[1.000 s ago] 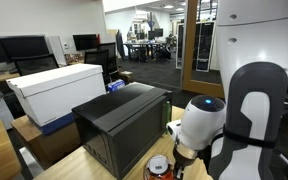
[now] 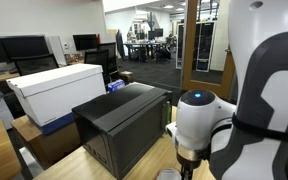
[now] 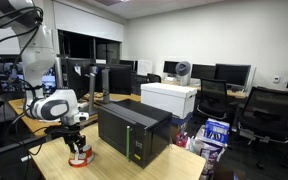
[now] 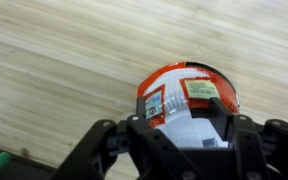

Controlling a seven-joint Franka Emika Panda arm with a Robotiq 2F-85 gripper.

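Observation:
A round red and white container stands on the pale wooden table, left of the black microwave. My gripper is low over it. In the wrist view the container's red-orange label and dark rim lie just beyond the fingers. A pale part of it shows between my gripper's black fingers, which stand apart; whether they press on it is unclear. In exterior view 1 only a pale round top shows at the bottom edge, left of my gripper.
The black microwave is close by, with its open table space in front. A white box stands behind it. Bags and office chairs are off to the right.
About a second ago my gripper and the container were higher and further left in exterior view 1. Both now appear lower and further right, the container mostly cut off by the frame.

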